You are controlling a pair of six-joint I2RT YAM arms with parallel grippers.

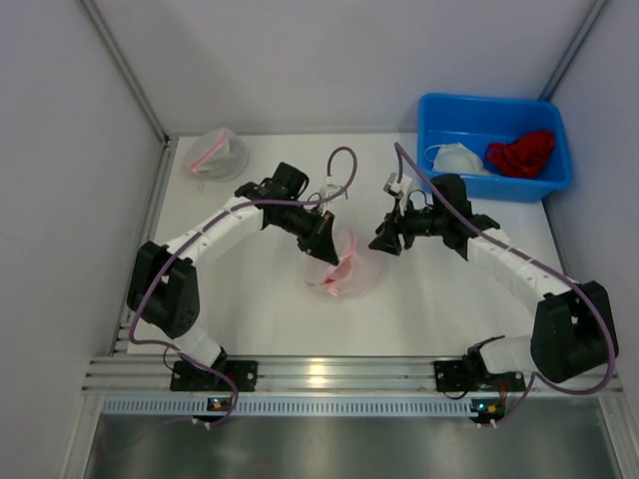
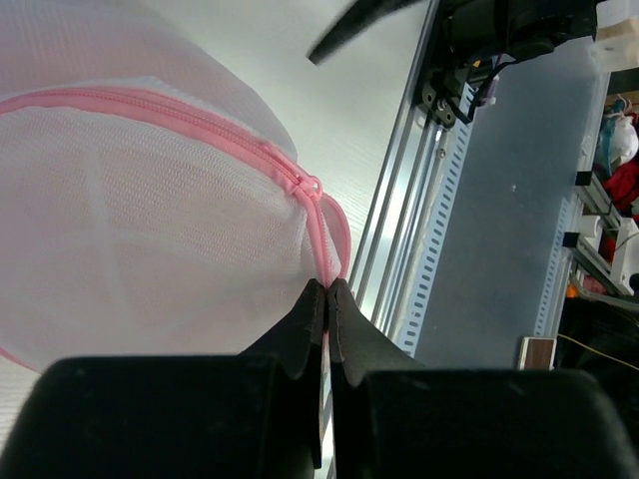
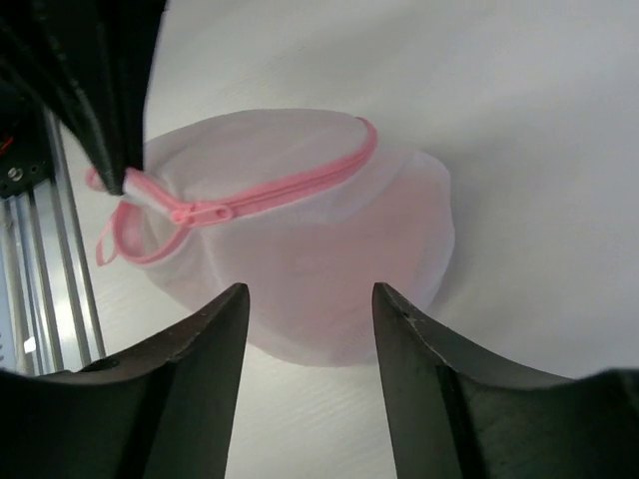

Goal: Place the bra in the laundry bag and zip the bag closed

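Note:
The white mesh laundry bag (image 1: 364,269) with pink zip trim lies mid-table. My left gripper is shut on its pink-edged corner. The zipper pull (image 3: 205,214) sits near that held end, with the zip line closed along most of the length beyond it and a small gap by the corner. My right gripper stands open beside the bag, with nothing between its fingers and the pull clear of them. Pinkish colour shows through the mesh, but I cannot make out a bra inside.
A blue bin (image 1: 479,110) at the back right holds a red cloth (image 1: 521,154) and a white garment (image 1: 457,160). Another mesh bag (image 1: 216,155) lies at the back left. The front of the table is clear.

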